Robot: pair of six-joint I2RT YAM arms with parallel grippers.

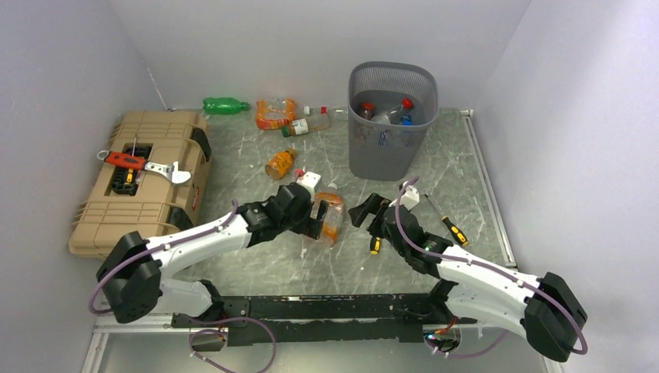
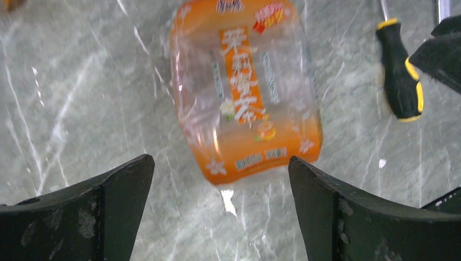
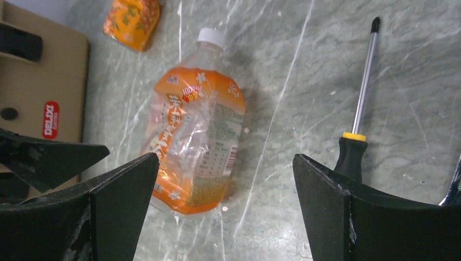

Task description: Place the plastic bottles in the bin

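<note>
A large crushed bottle with an orange label (image 1: pixel 330 214) lies at the table's middle. My left gripper (image 1: pixel 315 217) stands open over it; in the left wrist view the bottle (image 2: pixel 244 87) is between and beyond the fingers. My right gripper (image 1: pixel 365 210) is open to its right, and the bottle (image 3: pixel 193 141) shows in the right wrist view. A small orange bottle (image 1: pixel 280 163), a green bottle (image 1: pixel 224 106), a large orange bottle (image 1: pixel 272 113) and clear bottles (image 1: pixel 307 124) lie behind. The grey bin (image 1: pixel 385 155) holds several bottles.
A tan toolbox (image 1: pixel 101 225) with a wrench on top fills the left side. Screwdrivers (image 1: pixel 455 229) lie right of and below the bin. Walls close in the back and sides. The table's front middle is fairly clear.
</note>
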